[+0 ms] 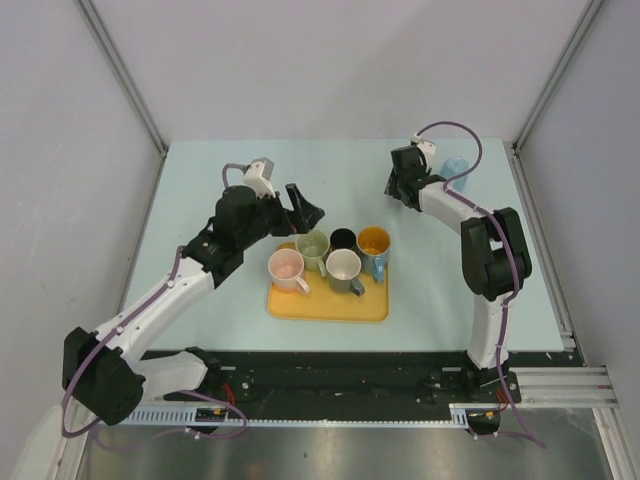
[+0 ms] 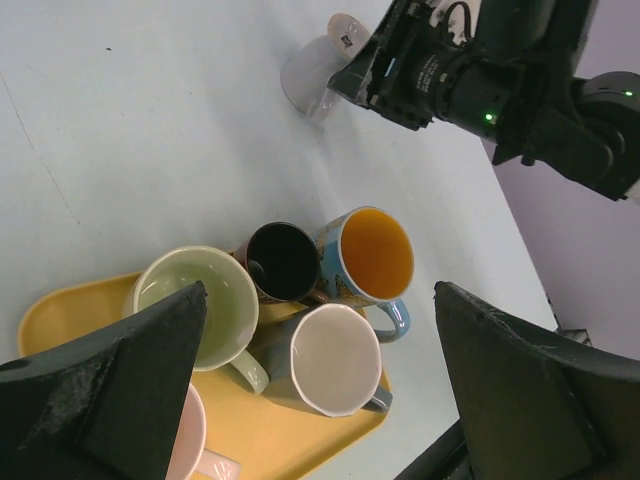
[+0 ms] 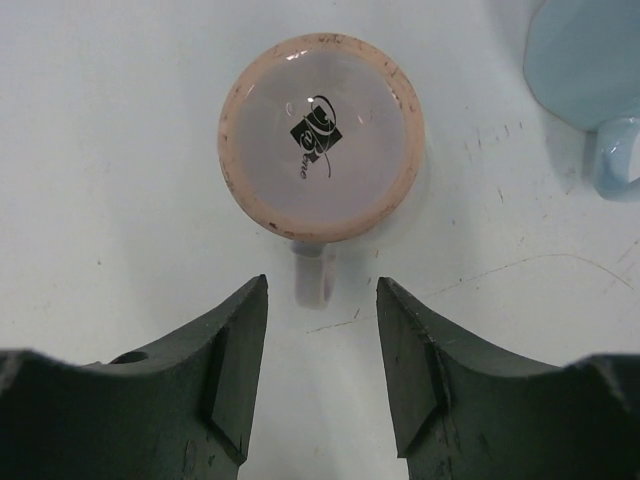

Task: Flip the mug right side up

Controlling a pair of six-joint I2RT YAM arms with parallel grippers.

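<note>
In the right wrist view an upside-down white mug (image 3: 320, 140) with a tan base ring stands on the table, its handle (image 3: 314, 275) pointing toward my right gripper, whose parted fingers are around the handle's end, not visibly closed on it. In the top view that gripper (image 1: 398, 190) hides most of the mug. My left gripper (image 1: 302, 212) stands open above the mug tray, with nothing between its fingers.
A light blue mug (image 3: 585, 65) is right of the white mug. A yellow tray (image 1: 328, 310) holds several mugs at the middle front. The table's left part (image 1: 180, 240) is clear.
</note>
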